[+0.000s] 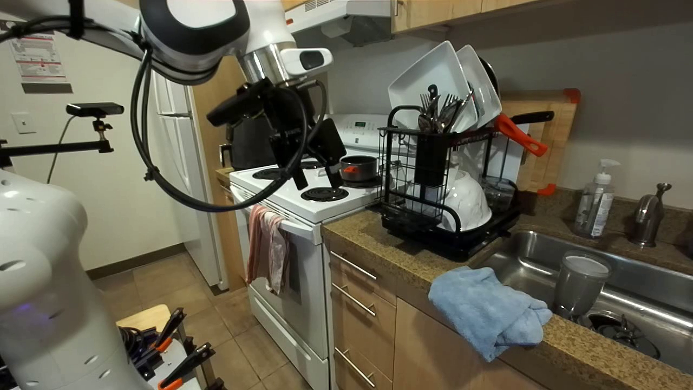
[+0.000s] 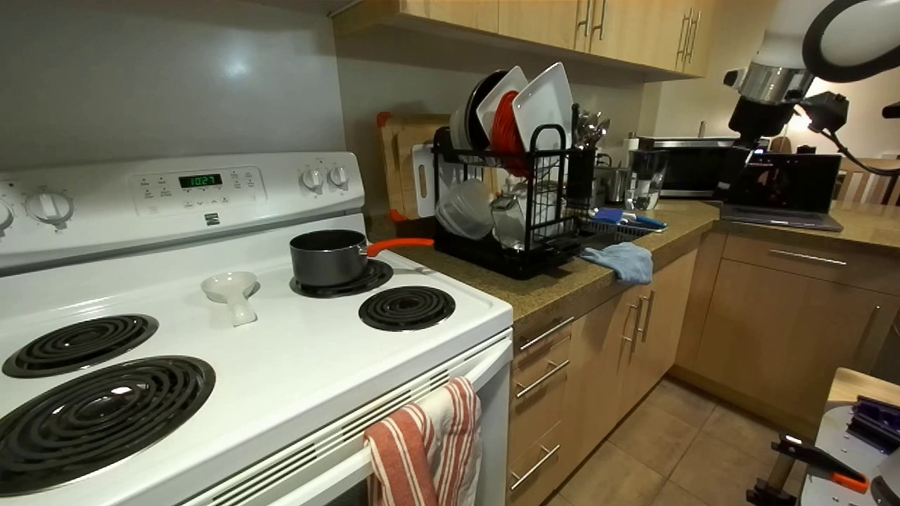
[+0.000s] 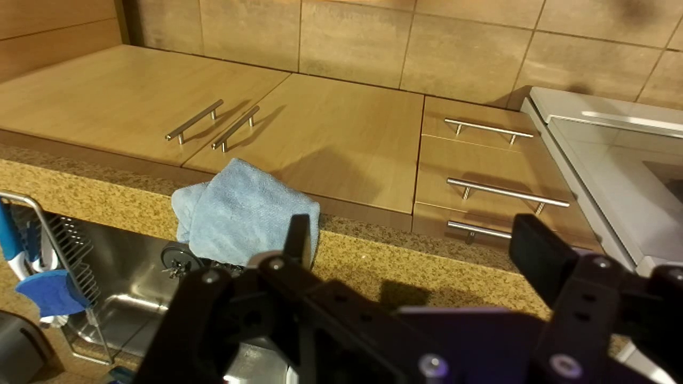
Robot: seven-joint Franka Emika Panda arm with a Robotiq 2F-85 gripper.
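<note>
High in front of the counter hangs my gripper, its two black fingers spread wide with nothing between them; it is open. In exterior view 1 the gripper (image 1: 318,185) points downward, well clear of every surface. A crumpled light blue cloth (image 1: 488,309) lies on the counter's front edge beside the sink, part of it hanging over. The wrist view has this cloth (image 3: 246,211) beyond and left of the left finger. On the stove's back burner sits a dark pot (image 2: 329,260) with a red handle. A striped towel (image 2: 430,443) drapes over the oven handle.
A black dish rack (image 1: 448,227), loaded high with plates and cutlery, stands between stove and sink. The sink (image 1: 533,250) holds a clear cup (image 1: 580,286). A white spoon rest (image 2: 231,291) lies on the stove. The counter's front strip (image 1: 390,257) is bare beside the rack.
</note>
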